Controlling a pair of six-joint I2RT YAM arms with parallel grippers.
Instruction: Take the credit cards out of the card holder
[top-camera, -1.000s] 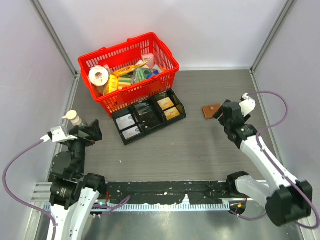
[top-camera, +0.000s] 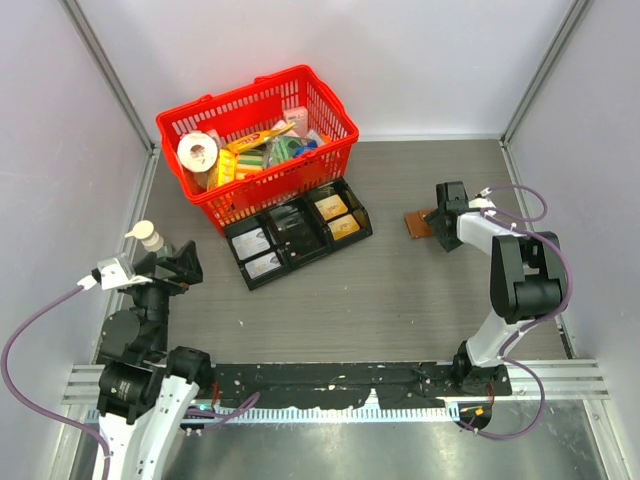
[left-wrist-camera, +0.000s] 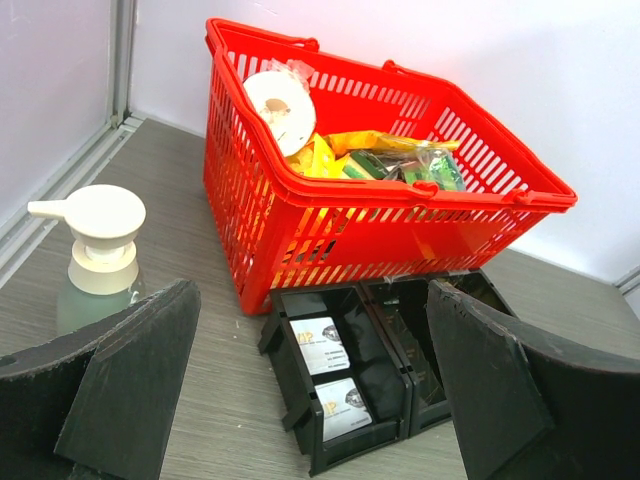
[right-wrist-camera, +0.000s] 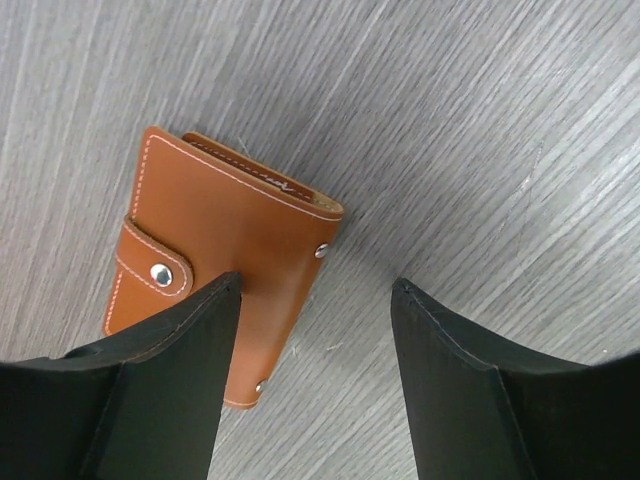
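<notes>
The brown leather card holder (top-camera: 419, 224) lies flat on the right side of the table; in the right wrist view the holder (right-wrist-camera: 220, 230) has its snap strap on the left, and no cards show. My right gripper is low over it, part open, the left finger over the holder's lower part and the right finger over bare table. My left gripper stands open at the table's left side with nothing between its fingers.
A red basket (top-camera: 215, 200) of goods stands at the back, with a black compartment tray (top-camera: 286, 270) of cards before it. A pump bottle (left-wrist-camera: 100, 295) stands near my left gripper. The table's centre front is clear.
My right arm has drawn in and descended toward the card holder, its wrist turning. The left arm and the holder have stayed in place.
</notes>
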